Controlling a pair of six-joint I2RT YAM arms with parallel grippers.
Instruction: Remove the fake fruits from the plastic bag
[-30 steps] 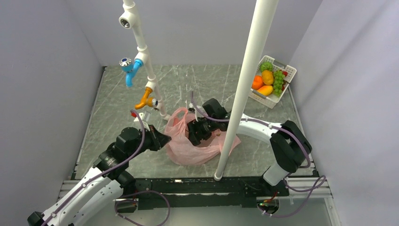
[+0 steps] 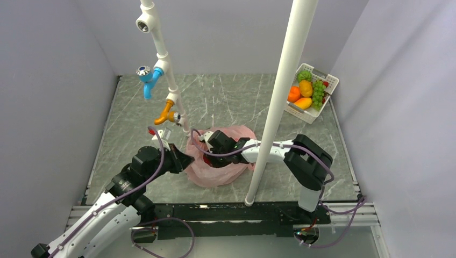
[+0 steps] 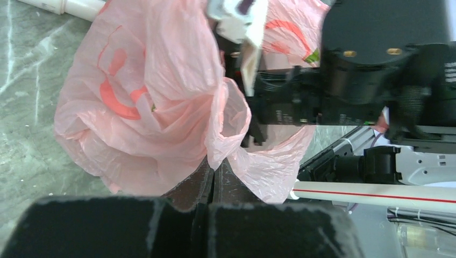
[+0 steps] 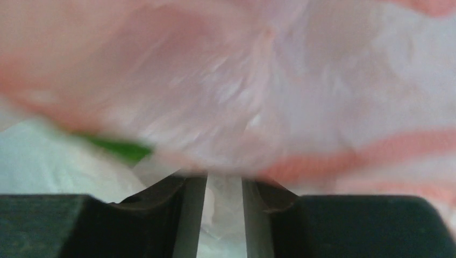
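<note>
The crumpled pink plastic bag [image 2: 216, 177] lies on the grey floor between my arms. My left gripper is shut at the bag's left side, with thin bag film [image 3: 223, 145] at its fingertips. My right gripper reaches inside the bag, partly open, with blurred pink film [image 4: 226, 80] above it and no fruit visible between its fingers. A small green shape [image 4: 118, 144] shows left of the right fingers, too blurred to identify. The bag hides most of its contents.
A white basket [image 2: 298, 114] holding several fruits stands at back right. A pipe with blue [image 2: 148, 88] and orange [image 2: 165, 112] taps rises at the left; a white pole [image 2: 277, 107] crosses the right arm. Bare floor lies behind the bag.
My right gripper has moved leftward, deeper into the bag, and the bag's right part has drawn in. The left arm is nearly unchanged.
</note>
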